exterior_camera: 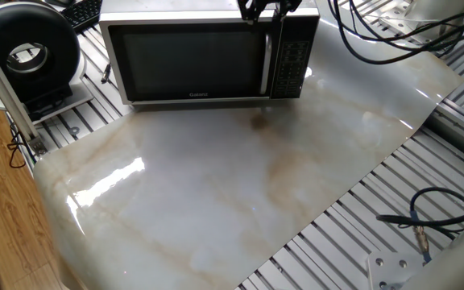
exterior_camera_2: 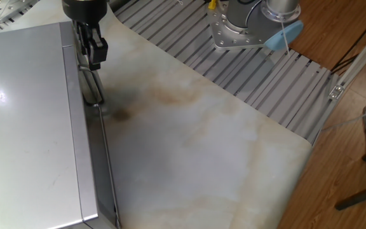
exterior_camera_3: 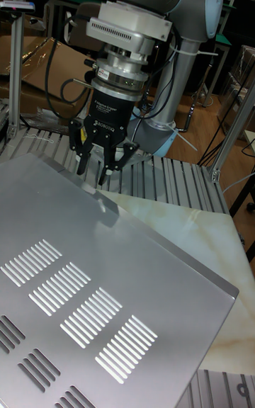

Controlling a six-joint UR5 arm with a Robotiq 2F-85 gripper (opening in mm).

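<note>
A silver microwave (exterior_camera: 208,56) with a dark glass door (exterior_camera: 192,60) stands at the back of the table in exterior view 1; its door looks shut. The upright handle (exterior_camera: 266,64) is on the right of the door, beside the button panel (exterior_camera: 293,68). My gripper (exterior_camera_3: 92,175) is open, pointing down, with a gap between its fingers and nothing seen there. From exterior view 2, the gripper (exterior_camera_2: 95,66) hangs near the upper end of the handle (exterior_camera_2: 94,89); whether they touch I cannot tell.
A marbled sheet (exterior_camera: 208,185) covers the table before the microwave and is bare. A black round object (exterior_camera: 26,56) stands left of the microwave. Black cables (exterior_camera: 369,48) loop at the upper right, and slatted metal (exterior_camera: 329,250) borders the sheet.
</note>
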